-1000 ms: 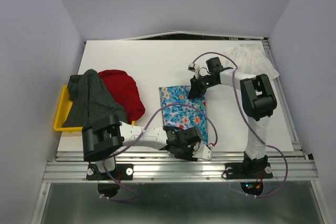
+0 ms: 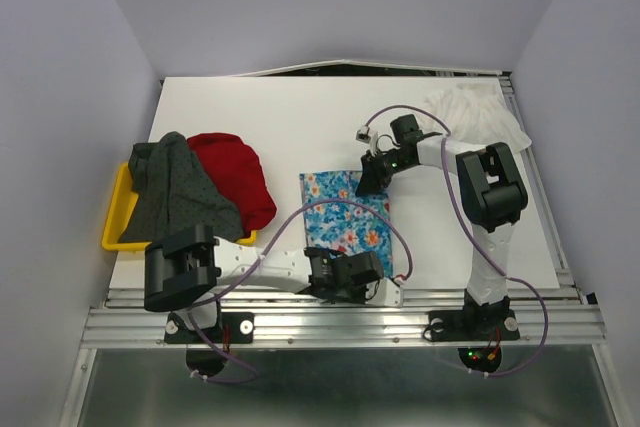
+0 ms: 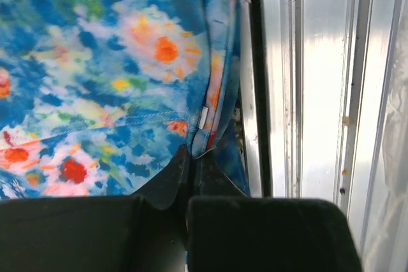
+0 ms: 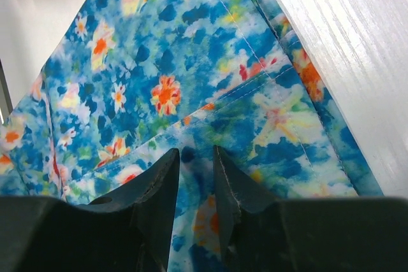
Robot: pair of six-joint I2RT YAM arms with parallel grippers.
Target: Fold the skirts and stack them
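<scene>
A blue floral skirt lies spread on the white table between my two arms. My left gripper is shut on the skirt's bunched edge at the table's front metal rail. My right gripper is over the skirt's far part, part open, with stitched layers beneath its fingers. In the top view both grippers' tips are largely hidden by the arms' own bodies.
A yellow bin at left holds a dark cloth and a red cloth. A crumpled white cloth lies back right. The table's back middle is bare.
The skirt has shifted slightly toward the front of the table. The left arm has moved a little left and forward, and the right gripper slightly toward the front.
</scene>
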